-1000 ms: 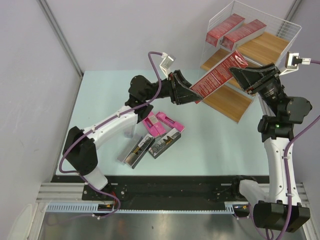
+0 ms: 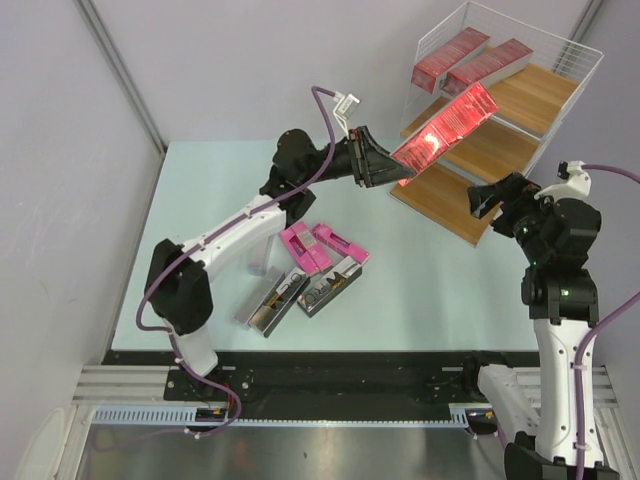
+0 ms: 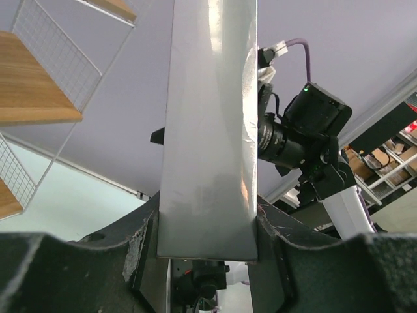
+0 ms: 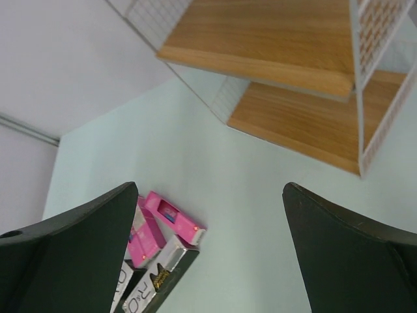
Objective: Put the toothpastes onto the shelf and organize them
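Note:
A red toothpaste box is held up in front of the shelf by my left gripper, shut on one end of it; in the left wrist view the box fills the middle, showing a silvery face. My right gripper stands open to the lower right of the box, apart from it, with nothing between its fingers in the right wrist view. Two red boxes lie on the shelf's top board.
Pink boxes and grey-black boxes lie on the table's middle left. The shelf's lower boards look empty. The table's front right is clear.
My left gripper has moved the red box a little toward the back. My right gripper has drawn away from the box, moving down in the top view.

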